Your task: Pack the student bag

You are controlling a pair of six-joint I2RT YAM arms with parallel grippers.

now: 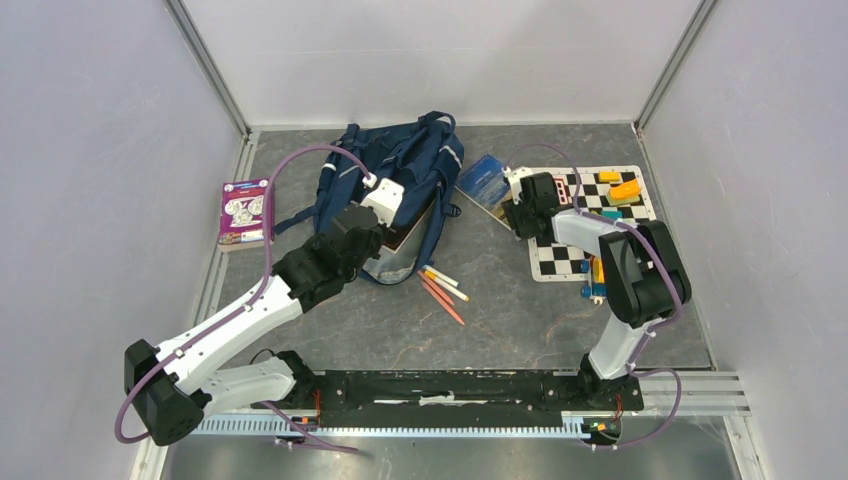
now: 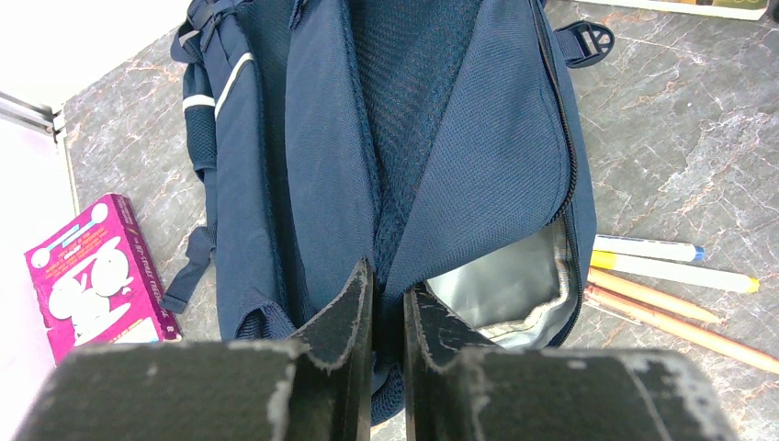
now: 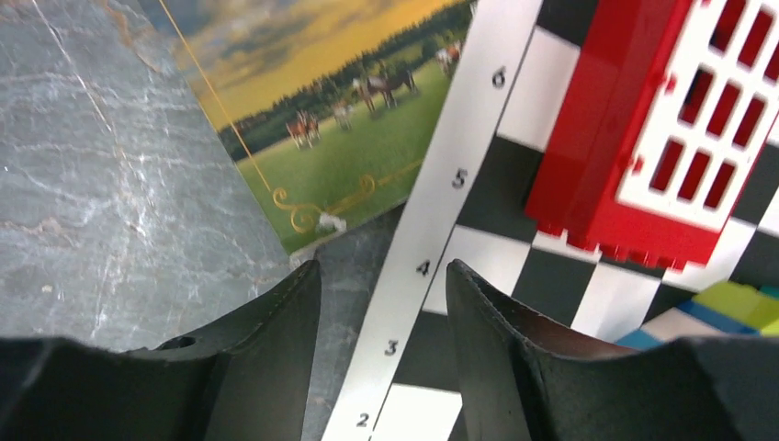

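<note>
A navy student bag (image 1: pixel 425 150) lies open at the back centre, its grey-lined opening facing the front. In the left wrist view, the bag's navy cloth (image 2: pixel 404 202) runs between the fingers of my left gripper, which is shut on it. My right gripper is open and empty, its fingertips on either side of the chessboard's numbered left edge (image 3: pixel 404 287). Just beyond them is the lower corner of a book with a painted landscape cover (image 3: pixel 312 147). The top view shows this book (image 1: pixel 484 183) partly behind the right arm.
A magenta box (image 1: pixel 243 210) stands by the left wall. White markers (image 1: pixel 447 284) and orange pencils (image 1: pixel 441 299) lie before the bag. The chessboard carries a red and white block (image 3: pixel 634 138) and several coloured blocks. Bare floor (image 1: pixel 500 320) stretches across the front middle.
</note>
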